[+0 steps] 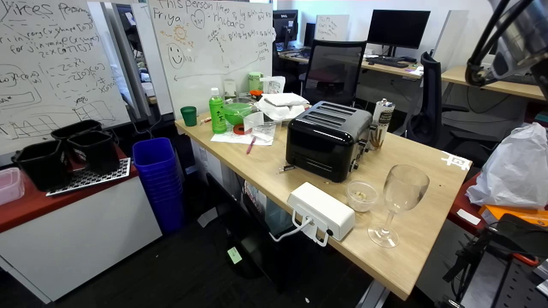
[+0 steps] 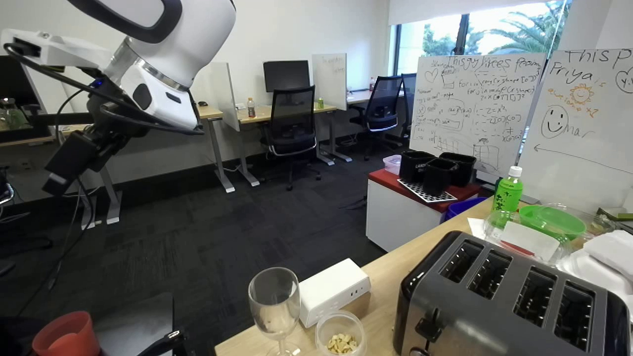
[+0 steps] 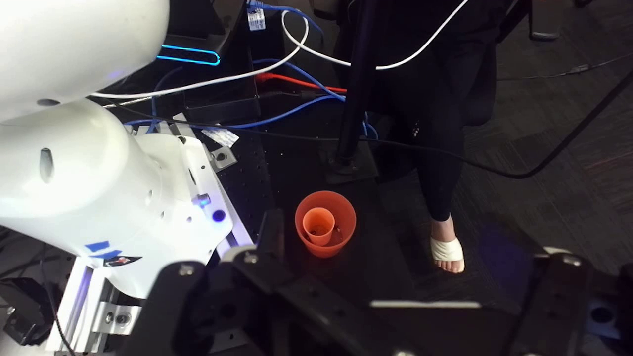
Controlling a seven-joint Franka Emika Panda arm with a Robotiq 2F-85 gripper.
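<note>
My gripper hangs in the air, well away from the table; in the wrist view its dark fingers stand wide apart with nothing between them. Far below it, a red-orange cup with a smaller orange cup inside stands on a dark surface by the arm's base. A clear wine glass is upright near the table's corner. Beside it sits a small clear tub holding pale pieces. Behind the tub is a black four-slot toaster.
A white power box lies along the table's front edge. A green bottle, a green bowl and clear containers crowd the far end. A person's foot shows on the floor near the base.
</note>
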